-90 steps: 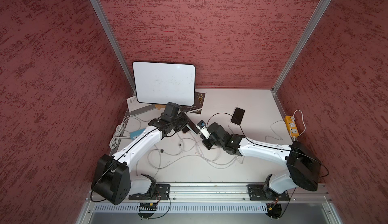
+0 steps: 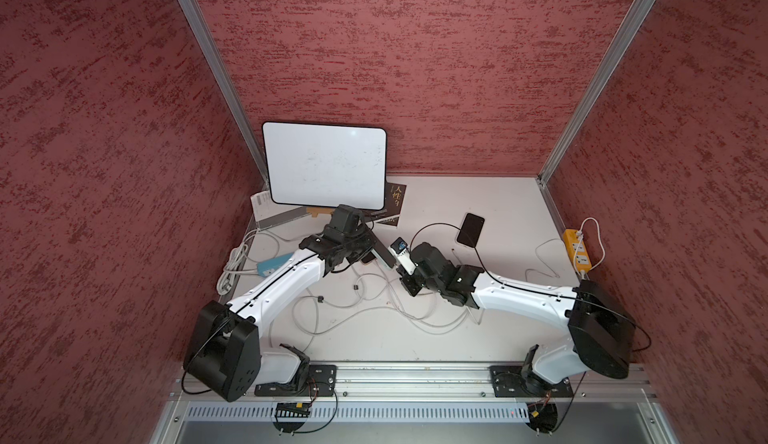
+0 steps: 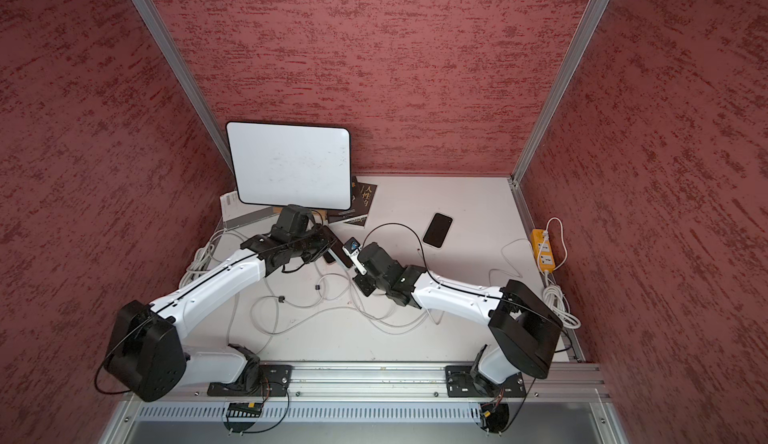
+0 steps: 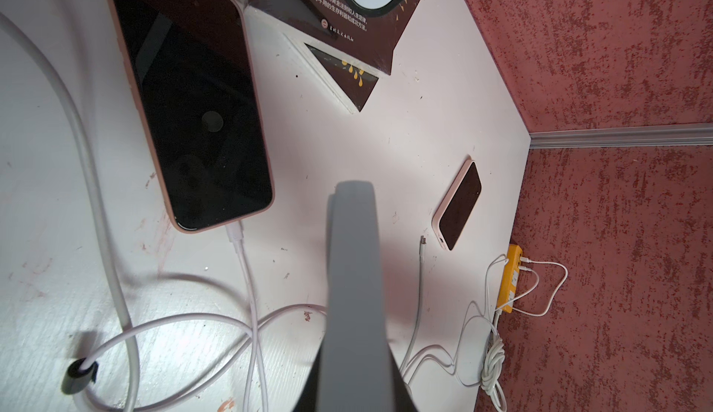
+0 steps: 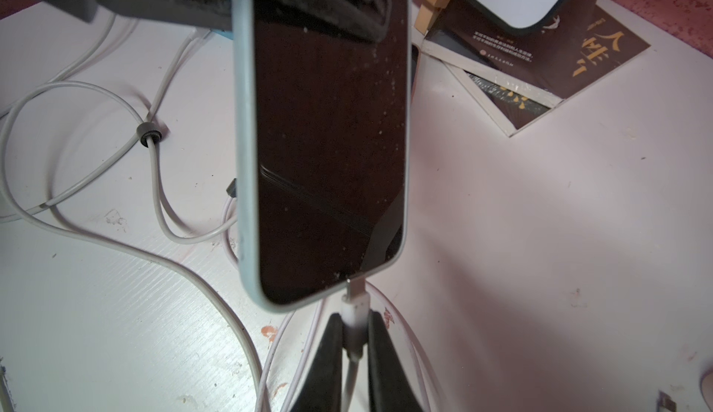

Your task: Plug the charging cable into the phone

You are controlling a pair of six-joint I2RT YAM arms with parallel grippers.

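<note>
A dark-screened phone with a pale frame (image 5: 330,152) hangs above the table, and my left gripper is shut on it. The left wrist view shows that phone edge-on as a grey bar. Below its bottom edge, my right gripper is shut on the white plug (image 5: 355,309) of a charging cable. The plug's metal tip (image 5: 356,287) meets the phone's bottom edge near the port, with some metal still showing. How far the tip is inside cannot be told. From above, the two grippers (image 2: 374,248) (image 2: 402,274) stand close together.
Flat on the table lies a pink phone (image 4: 197,107) with a white cable at its bottom edge. Another phone (image 2: 470,230) lies at right. Books (image 5: 512,62) and a whiteboard (image 2: 324,163) stand behind. Loose white cables (image 2: 416,316) cover the front; a yellow power strip (image 2: 577,252) sits far right.
My left gripper and the phone in it have shifted slightly to the right, toward the right gripper. The right arm looks unmoved.
</note>
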